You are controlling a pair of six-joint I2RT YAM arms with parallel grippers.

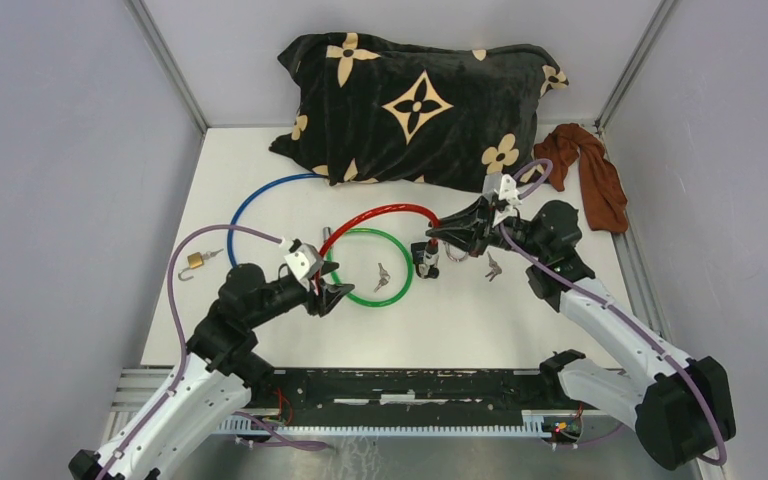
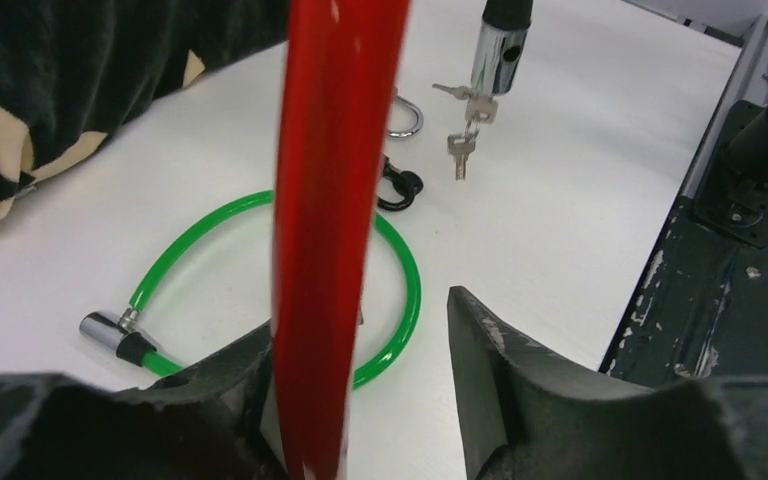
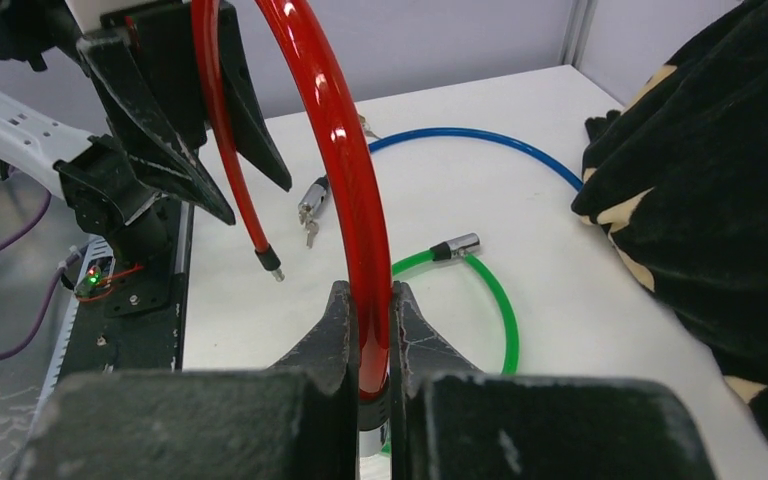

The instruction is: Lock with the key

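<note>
A red cable lock [image 1: 398, 208] arches between the arms. My right gripper is shut on it just above its black-and-silver lock body [image 2: 495, 55], from which keys [image 2: 460, 145] hang in the left wrist view. The cable's other length drops beside my left gripper to a metal tip [image 3: 275, 270]. My left gripper stands open at the red cable, which passes close by its fingers in the left wrist view.
A green cable lock [image 1: 395, 240] with keys inside its loop lies mid-table. A blue cable lock [image 1: 265, 190] and brass padlock [image 1: 195, 260] lie left. A dark pillow [image 1: 410, 100] and brown cloth [image 1: 600, 185] fill the back.
</note>
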